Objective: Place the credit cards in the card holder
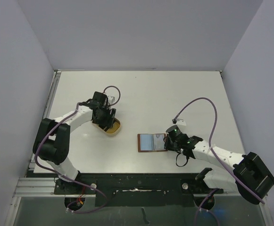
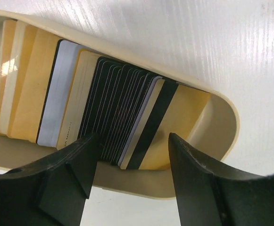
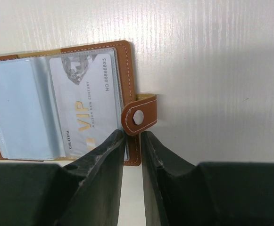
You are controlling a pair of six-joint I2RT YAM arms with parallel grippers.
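The brown card holder [image 1: 152, 142] lies spread out on the table. In the right wrist view a white VIP card [image 3: 84, 101] shows in the holder's clear pocket, beside a pale blue sleeve [image 3: 15, 110]. My right gripper is shut on the holder's right edge, just below the snap strap [image 3: 144, 115]. Credit cards [image 2: 111, 110] stand in a beige oval box [image 2: 228, 117], yellow, white and black ones leaning in a row. Over the near side of this box, my left gripper is open, its fingers spread around the dark cards and the striped yellow card [image 2: 148, 127].
The white table [image 1: 146, 94] is clear at the back and between the box and the holder. Both arms reach in from the front corners.
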